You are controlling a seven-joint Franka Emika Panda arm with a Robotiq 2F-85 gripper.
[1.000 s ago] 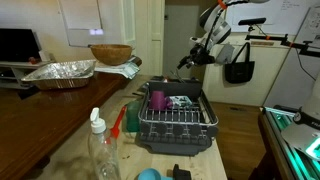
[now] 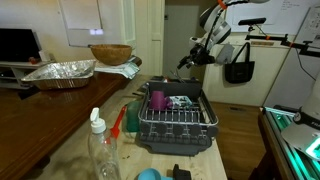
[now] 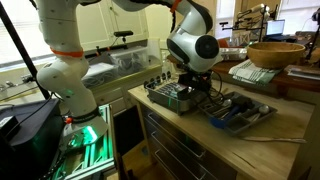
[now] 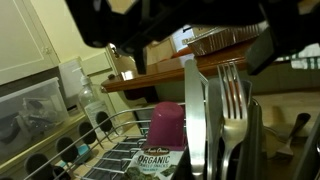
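Observation:
My gripper is open in the wrist view, its dark fingers spread at the top. Below and ahead of the gap stand a knife (image 4: 196, 125) and a fork (image 4: 234, 112), upright and close together; no cutlery appears held. A dish rack (image 2: 177, 130) stands on the counter and holds a purple cup (image 2: 158, 100). Near that cup (image 4: 167, 127) is a packet with the word "organic" (image 4: 155, 162). In exterior view 1 the gripper (image 2: 184, 68) hangs over the far end of the rack. The arm hides part of the rack in exterior view 2.
A clear bottle (image 2: 103, 150), a green cup (image 2: 132, 116) and blue items (image 2: 150, 174) sit around the rack's near side. A dark tray (image 3: 242, 113) lies beside it. A foil pan (image 2: 60, 74) and wooden bowl (image 2: 111, 54) rest on the raised shelf.

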